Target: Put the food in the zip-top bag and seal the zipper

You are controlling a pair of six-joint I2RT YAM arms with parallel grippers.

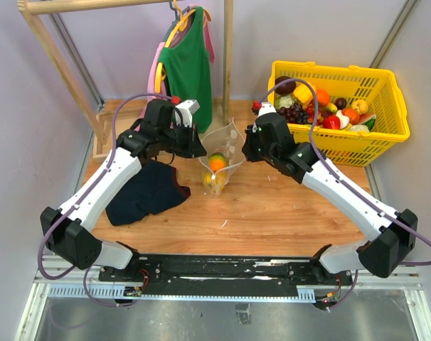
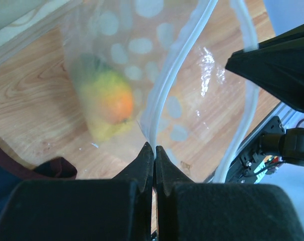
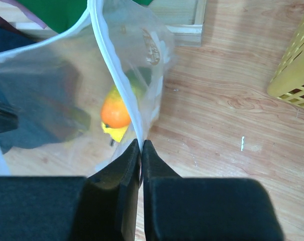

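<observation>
A clear zip top bag (image 1: 230, 145) hangs between my two grippers, its mouth open, food inside near the bottom: an orange-and-green fruit (image 1: 217, 163) with something yellow below it. My left gripper is shut on one white zipper edge of the bag. My right gripper is shut on the other zipper edge, opposite. Through the plastic in the right wrist view the orange fruit (image 3: 115, 108) shows clearly.
A yellow basket (image 1: 372, 142) full of produce stands at the back right. A wooden rack with hanging clothes (image 1: 187, 64) is at the back left. Dark folded cloth (image 1: 141, 199) lies left of the bag. The front of the table is clear.
</observation>
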